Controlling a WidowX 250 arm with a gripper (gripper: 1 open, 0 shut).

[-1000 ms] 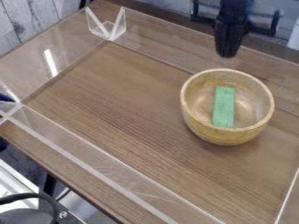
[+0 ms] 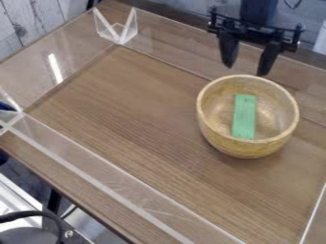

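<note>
A wooden bowl (image 2: 212, 133) sits on the brown table at right of centre, with a green rectangular object (image 2: 245, 116) lying inside it. Above the bowl, at the top right, is my black gripper (image 2: 246, 59), its two fingers apart and pointing down over the table behind the bowl. I see nothing between them.
The wooden table (image 2: 109, 129) is clear to the left of and below the bowl. Clear plastic pieces (image 2: 117, 27) stand at the upper left. A dark cable (image 2: 32, 217) lies at the lower left corner.
My gripper has come down and forward toward the bowl, and its fingers now show lower in the view. The bowl and green object look unmoved.
</note>
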